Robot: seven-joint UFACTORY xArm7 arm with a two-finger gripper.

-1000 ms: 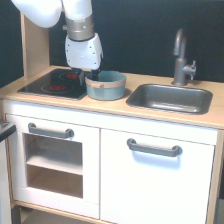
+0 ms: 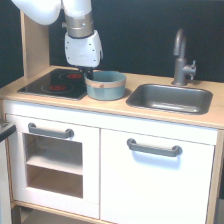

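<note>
A blue-grey pot [image 2: 106, 88] stands upright on the wooden counter, between the black stove top and the sink. From the upper left the white arm reaches down, and the dark tip of my gripper [image 2: 91, 73] is at the pot's left rim. Its fingers are small and dark here, so whether they are apart or closed on the rim does not show. Part of the pot's far left edge is hidden behind them.
The black stove top [image 2: 57, 83] with red rings lies left of the pot. To the right is the metal sink [image 2: 170, 98] with a grey faucet [image 2: 181, 60] behind it. Below, the cabinet door [image 2: 153, 175] is closed and the oven door with a window [image 2: 55, 165] at left is closed too.
The arm and gripper have shifted very slightly up and to the left. No clear movement of the pot shows.
</note>
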